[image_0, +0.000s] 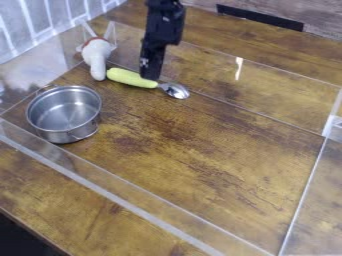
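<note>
My black gripper (151, 70) hangs at the top centre of the view, just above and behind a spoon (134, 79) with a yellow-green handle and silver bowl lying on the wooden table. Its fingertips are small and dark; it looks shut, with nothing visible between them. A steel pot (64, 114) stands at the left. A white object (98, 58), perhaps a toy mushroom or similar, lies behind the spoon's handle end.
Clear low walls border the wooden table (201, 170). Its middle and right are bare. A dark strip lies at the back edge.
</note>
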